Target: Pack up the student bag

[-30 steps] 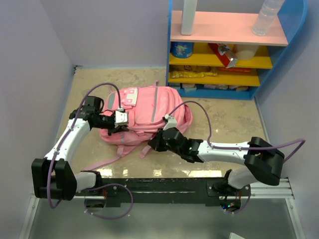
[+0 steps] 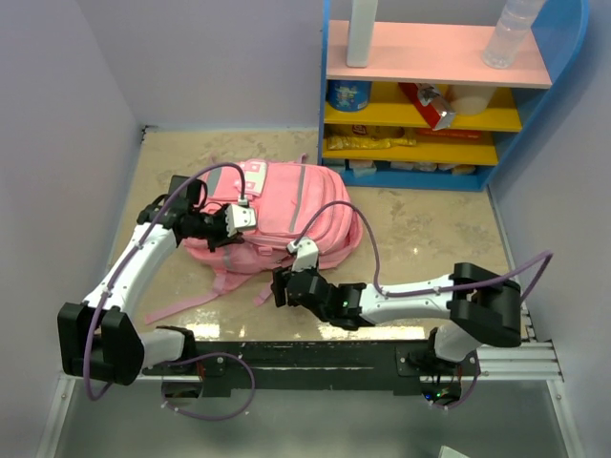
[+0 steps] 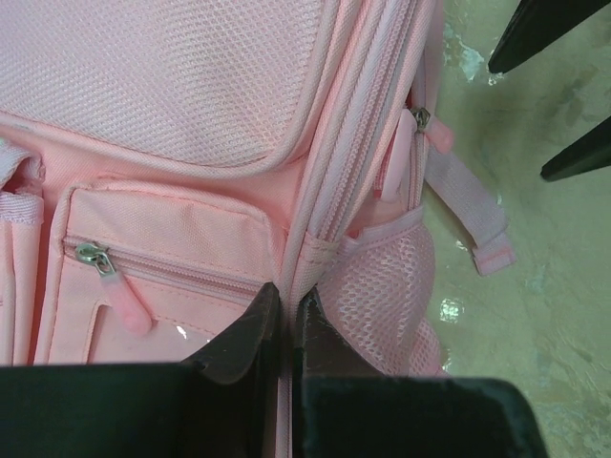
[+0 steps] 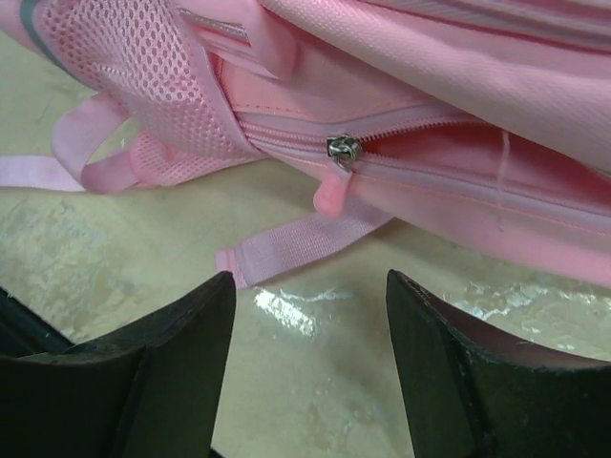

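A pink backpack (image 2: 286, 200) lies on its back on the table, straps trailing toward the front. In the left wrist view my left gripper is shut on the bag's piped edge seam (image 3: 310, 258), beside a small zipped pocket (image 3: 162, 248). Near the bag's front side, my right gripper stands open with nothing between its fingers. Just beyond its fingertips hangs a zipper pull (image 4: 332, 191); to the right of the slider the zipper is parted. A loose strap (image 4: 305, 246) lies on the table below that pull.
A blue shelf unit (image 2: 410, 178) stands at the back right, holding a blue container (image 2: 348, 93), a red box (image 2: 428, 103) and yellow packages (image 2: 368, 143). A clear bottle (image 2: 514, 33) tops it. Bare table (image 2: 430, 229) shows right of the bag.
The right gripper moved left, now clear of the bag. The left gripper shifted slightly right; the bag has shifted a little with it.
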